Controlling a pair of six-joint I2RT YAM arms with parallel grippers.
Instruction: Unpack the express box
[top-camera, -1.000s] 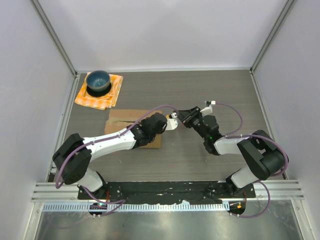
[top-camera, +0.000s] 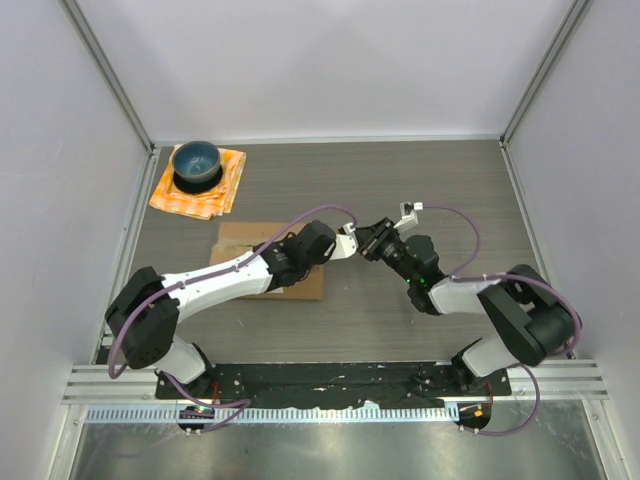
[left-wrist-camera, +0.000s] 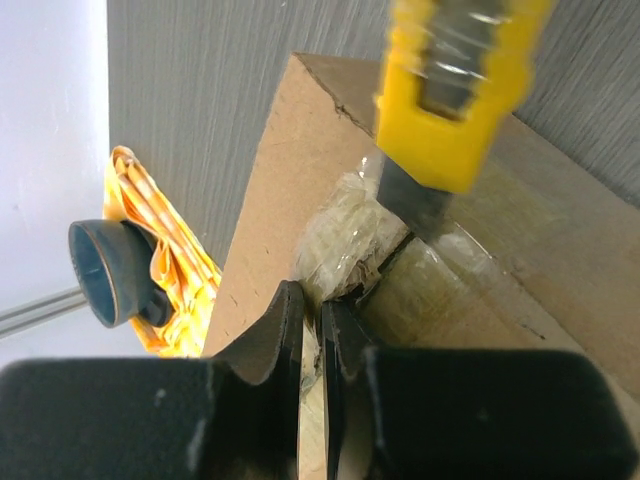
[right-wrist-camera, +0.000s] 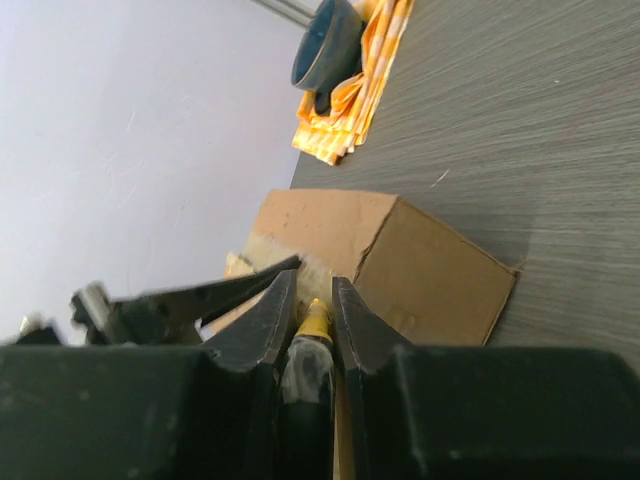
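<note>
The cardboard box (top-camera: 308, 288) lies left of the table's middle, partly covered by my left arm in the top view. Clear tape (left-wrist-camera: 345, 235) on its top is crumpled and lifted along the seam. My left gripper is shut on this loose tape. A yellow utility knife (left-wrist-camera: 450, 110) reaches over the box's edge, its tip close to the tape. In the right wrist view, my right gripper is shut around the knife's handle (right-wrist-camera: 308, 375). Whether the blade touches the cardboard cannot be made out.
A blue bowl (top-camera: 197, 161) on a dark base stands on an orange checked cloth (top-camera: 208, 204) at the back left. Bare table (top-camera: 420, 170) lies behind and to the right of the box. The two grippers are close together over the box's right side.
My right arm shifted slightly toward the front, with the knife. The left arm has stayed nearly still, and the box's near edge sits a touch closer.
</note>
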